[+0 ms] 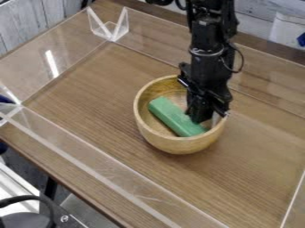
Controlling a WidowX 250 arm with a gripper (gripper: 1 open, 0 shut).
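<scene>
A tan bowl (167,141) sits in the middle of the wooden table, holding a green elongated object (170,113) that lies slanted inside it. My black gripper (202,111) reaches down from the top into the bowl's right side, at the upper right part of the green object. Its fingertips are dark and partly hidden, so whether it touches or holds the object is unclear.
Bare wooden tabletop (84,107) surrounds the bowl on all sides. Clear plastic pieces show near the top left and along the left. A dark round item (27,214) is at the bottom left corner, off the table.
</scene>
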